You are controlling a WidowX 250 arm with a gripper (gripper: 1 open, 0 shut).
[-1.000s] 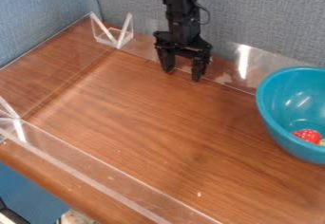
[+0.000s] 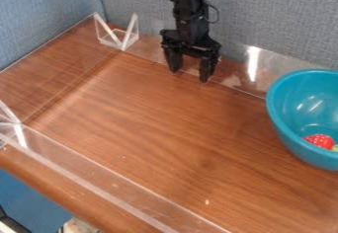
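Observation:
My black gripper (image 2: 191,67) hangs at the back middle of the wooden surface, its two fingers apart and open, with nothing visible between them. At the right edge of the camera view sits a turquoise bowl (image 2: 301,104), partly out of frame, holding a red speckled item (image 2: 318,140) and a pale item partly hidden beside it.
A clear low barrier (image 2: 132,197) runs along the near left, with white corner braces (image 2: 117,36) at the back left. Grey padded walls (image 2: 278,20) stand behind. The middle of the wooden surface is bare.

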